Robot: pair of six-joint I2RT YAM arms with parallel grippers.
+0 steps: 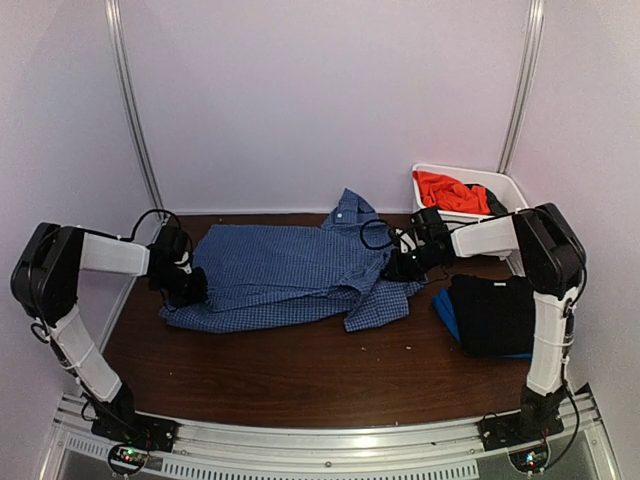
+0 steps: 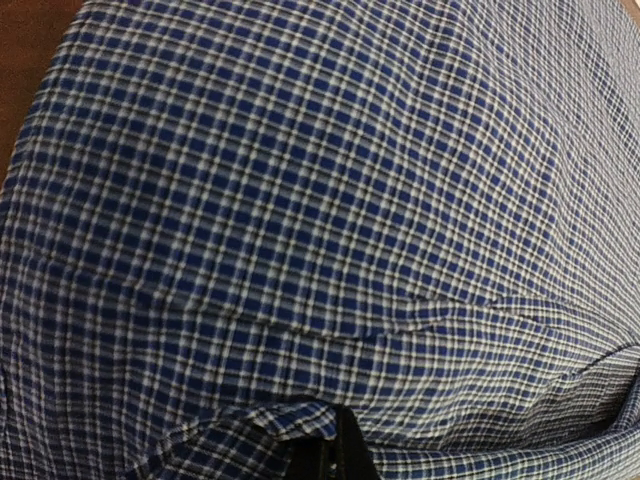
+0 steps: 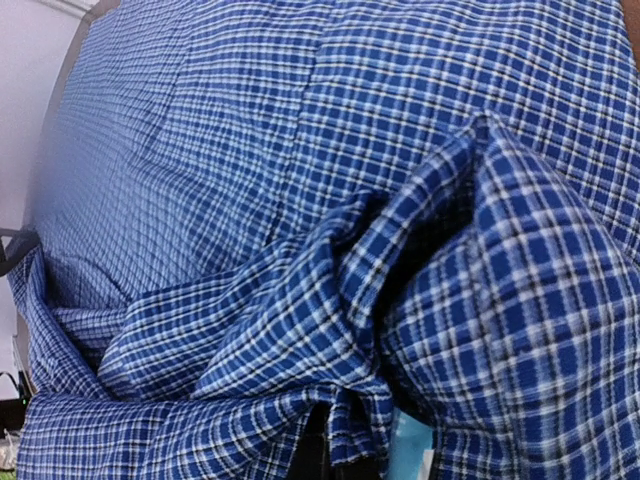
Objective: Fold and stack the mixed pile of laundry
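Observation:
A blue checked shirt [image 1: 280, 260] lies spread on the dark table, its near part folded over and its collar end toward the back. My left gripper [image 1: 195, 290] is down on its left end, shut on a bunched fold of cloth, also seen in the left wrist view [image 2: 325, 445]. My right gripper [image 1: 395, 265] is down on the crumpled right part; in the right wrist view its fingertips [image 3: 315, 450] are mostly hidden under the cloth it is shut on.
A white bin [image 1: 505, 185] with red and dark clothing stands at the back right. A black folded item [image 1: 495, 320] on a blue one [image 1: 445, 315] lies at the right. The front of the table is clear.

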